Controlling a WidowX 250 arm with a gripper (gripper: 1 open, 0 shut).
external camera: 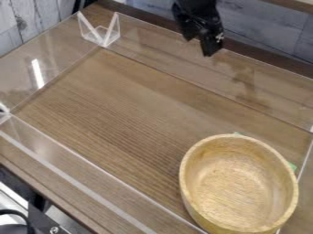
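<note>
The dark robot arm reaches in from the top centre, its gripper [206,40] above the back part of the wooden table [123,119]. The gripper is small and dark here, and I cannot tell whether it is open or shut or whether anything is between its fingers. A large cream round bowl [239,187] stands at the front right.
A clear plastic bracket-like object [101,29] stands at the back left. A small greenish item is partly hidden behind the bowl's right side. The middle and left of the table are otherwise clear. The table's edge runs along the lower left, with cables beyond it.
</note>
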